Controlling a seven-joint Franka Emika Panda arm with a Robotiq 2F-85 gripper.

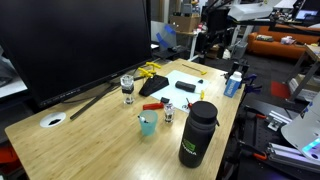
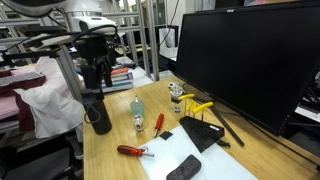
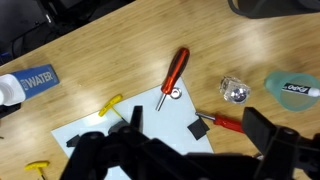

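My gripper is open above the table, its dark fingers at the bottom of the wrist view with nothing held between them. Below it lies a red-and-black screwdriver (image 3: 175,70), apart from the fingers. A second red-handled screwdriver (image 3: 222,122) is partly hidden near the right finger. Close by stand a small clear glass (image 3: 235,90) and a teal cup (image 3: 295,90) with a marker in it. White paper (image 3: 170,125) is spread under the fingers. In exterior view 2, the gripper (image 2: 102,78) hangs above the dark bottle (image 2: 97,117) as seen from there.
A tall black bottle (image 1: 198,135) stands at the table's near edge. Farther back are a white-and-blue water bottle (image 1: 127,88), yellow-handled tools (image 1: 150,70) and a black block (image 1: 186,87). The large monitor (image 1: 75,50) bounds the back. The left of the wooden table (image 1: 70,145) is largely clear.
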